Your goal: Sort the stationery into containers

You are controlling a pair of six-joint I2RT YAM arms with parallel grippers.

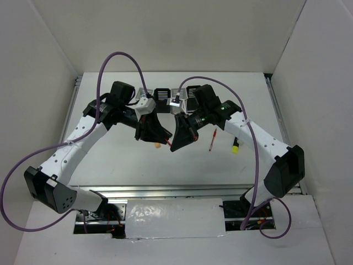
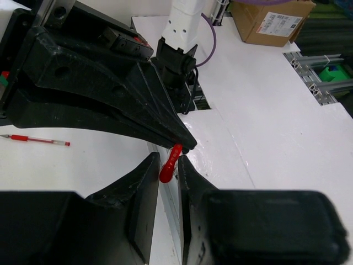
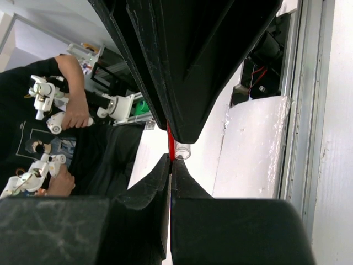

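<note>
Above the table's middle, both grippers meet tip to tip at a thin red pen (image 1: 169, 143). In the right wrist view my right gripper is shut on the red pen (image 3: 171, 141), which runs up toward the other gripper's tips. My left gripper is part open, a narrow gap between its fingertips, with the pen's red end (image 2: 170, 164) at that gap; whether the fingers touch it is unclear. Another red pen (image 1: 213, 140) lies on the table to the right. Black containers (image 1: 162, 105) and lighter ones stand at the back, partly behind the arms.
A yellow-and-black item (image 1: 235, 146) lies right of the loose pen. Close below the left gripper is a small orange item (image 1: 158, 145). The front of the table (image 1: 149, 168) is clear. The two grippers leave almost no room between them.
</note>
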